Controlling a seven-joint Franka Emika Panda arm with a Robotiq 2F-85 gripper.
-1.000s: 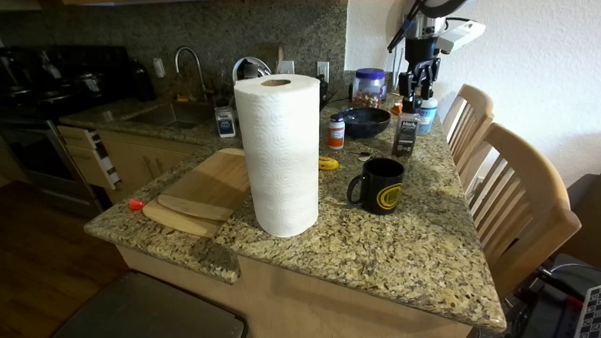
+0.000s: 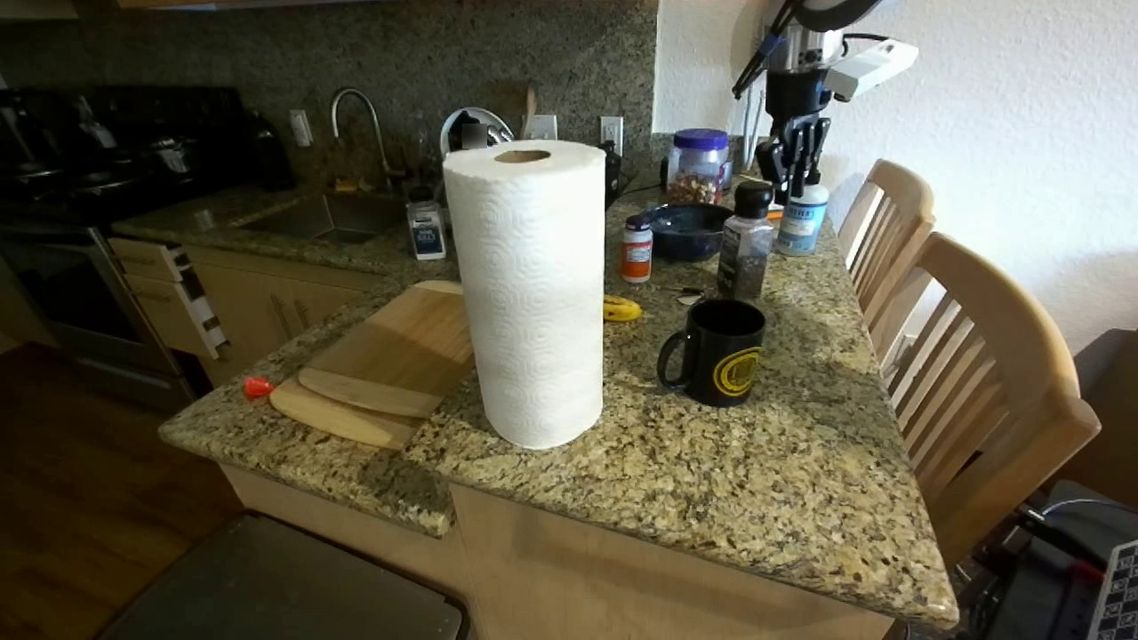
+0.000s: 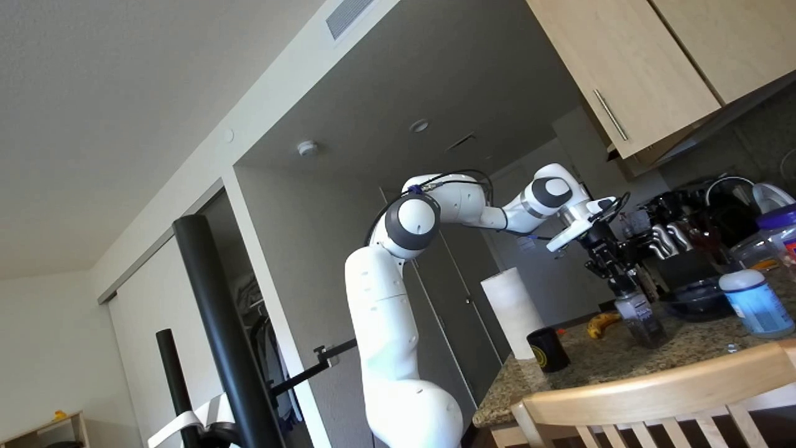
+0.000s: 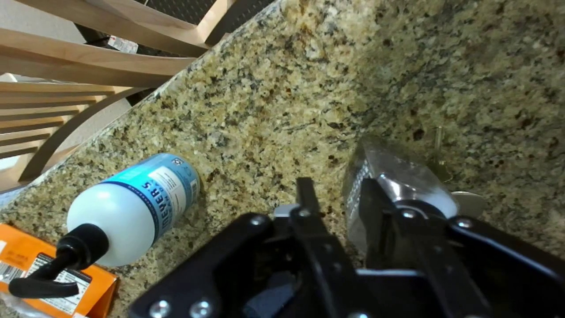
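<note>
My gripper points down over the counter, its fingers apart. Bare granite shows in the gap between them in the wrist view. The clear pepper bottle stands mostly to the right of the right-hand finger, which hides part of it; it is not between the fingers. From exterior view 1, the bottle is upright under its black cap, just left of the gripper. In exterior view 2 the gripper overlaps the top of the bottle, so contact is hard to judge.
Close by are a blue-labelled soap bottle, a dark bowl and a small orange-labelled bottle. Nearer stand a black mug and a paper towel roll. Chairs line the right edge. The front right of the counter is clear.
The pepper bottle was directly beneath the gripper, its label facing exterior view 1. It now stands farther left, turned so that label no longer shows. The gripper has shifted only slightly.
</note>
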